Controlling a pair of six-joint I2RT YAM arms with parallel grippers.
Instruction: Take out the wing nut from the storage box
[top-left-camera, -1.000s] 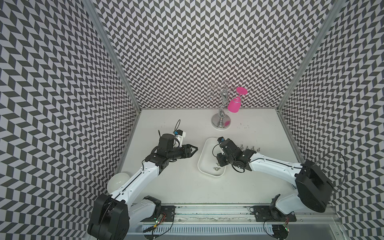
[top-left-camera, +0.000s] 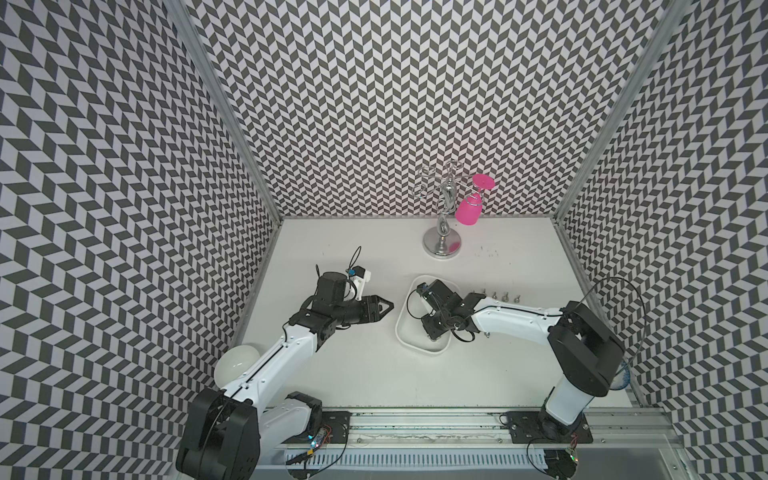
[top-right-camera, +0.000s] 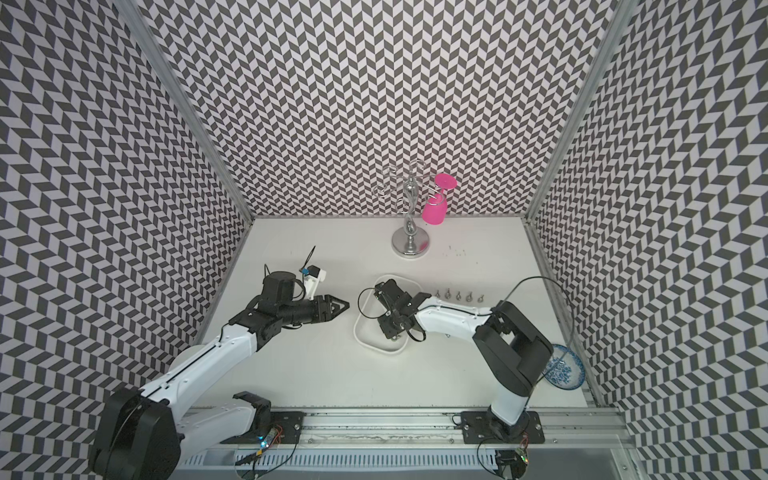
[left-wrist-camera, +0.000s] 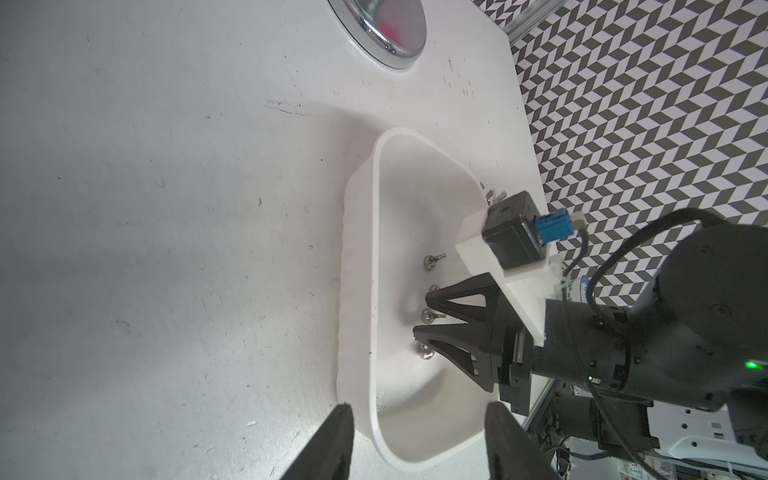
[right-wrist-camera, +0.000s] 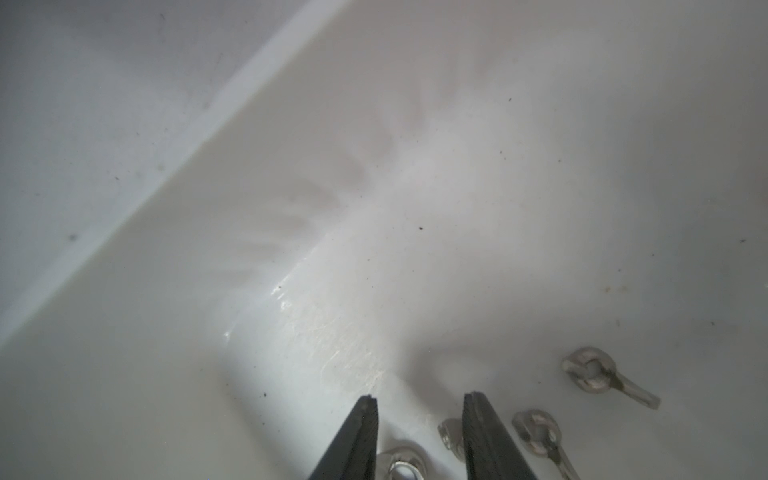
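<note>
The white storage box (left-wrist-camera: 372, 264) holds several metal wing nuts, among them one (left-wrist-camera: 434, 261) clear of the fingers in the left wrist view and one (right-wrist-camera: 590, 370) at the lower right of the right wrist view. My right gripper is inside the box, low over the wing nuts, its fingers part open, with a wing nut just beyond them; whether it touches one, I cannot tell. My left gripper stands open just left of the box, above its edge, with nothing between its fingers.
A chrome stand (top-left-camera: 442, 240) with a pink glass (top-left-camera: 468, 209) stands at the back. More wing nuts (top-right-camera: 458, 297) stand right of the box. A white bowl (top-left-camera: 233, 364) is at the front left, a blue-patterned dish (top-right-camera: 566, 369) at the front right.
My right gripper has moved leftward and down into the box, with its arm swinging left. My left arm has shifted very slightly downward in the top left view.
</note>
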